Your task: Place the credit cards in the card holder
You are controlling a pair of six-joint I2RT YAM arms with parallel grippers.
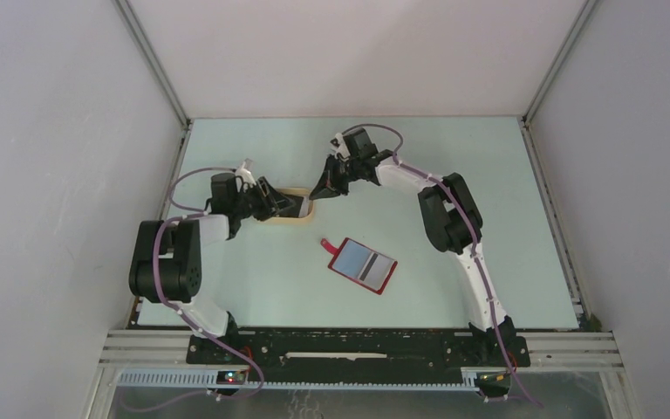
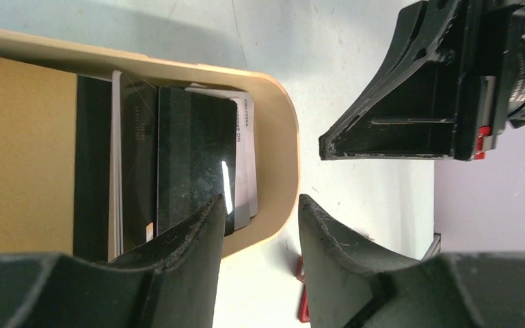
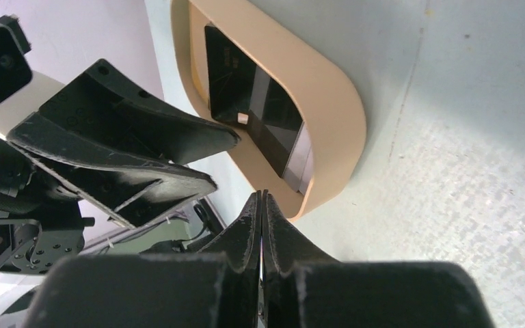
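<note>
Inside a beige tray (image 2: 198,68), the stack of black credit cards (image 2: 198,157) leans away from the tray's rounded end, with pale cards (image 2: 246,157) showing along its edge. My right gripper is shut with nothing between its fingers; the cards (image 3: 280,109) lie outside them, beyond the tray wall's rim. In the left wrist view its fingertips (image 2: 327,147) hang just past that end. My left gripper is open and empty over the tray's front side. The red-edged card holder (image 1: 362,264) lies flat in front of the tray, to the right.
A red strap (image 1: 329,246) sticks out from the holder's upper left corner. Bare table (image 1: 506,192) spreads widely to the right. The two grippers face each other closely above the small tray.
</note>
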